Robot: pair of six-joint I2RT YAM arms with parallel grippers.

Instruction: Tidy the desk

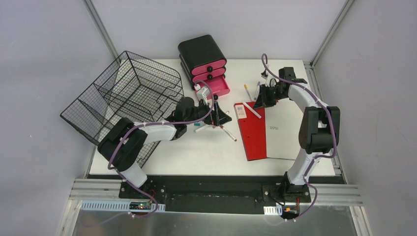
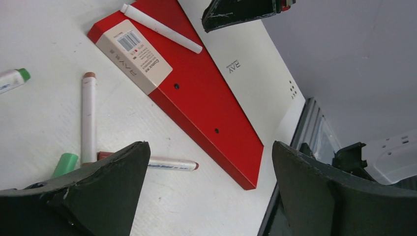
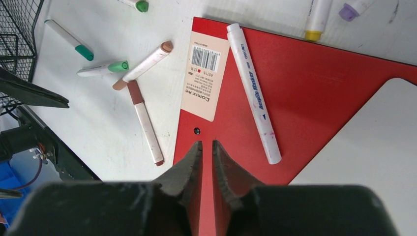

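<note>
A white marker (image 1: 252, 110) lies on the red folder (image 1: 251, 137), near its label. My right gripper hangs above the folder, slightly parted and empty; the marker is apart from its fingertips. My left gripper is open over several loose markers left of the folder, including brown ones (image 3: 146, 130) and green ones (image 3: 101, 70). A yellow-capped marker (image 3: 317, 17) and a purple-capped one (image 3: 354, 11) lie behind the folder. The black organizer (image 1: 201, 51) at the back has its bottom pink drawer (image 1: 222, 86) pulled out.
A wire basket (image 1: 113, 93) fills the table's left side. A white sheet or board (image 1: 282, 132) lies at the right, against the red folder. The front middle of the white table (image 1: 192, 162) is clear.
</note>
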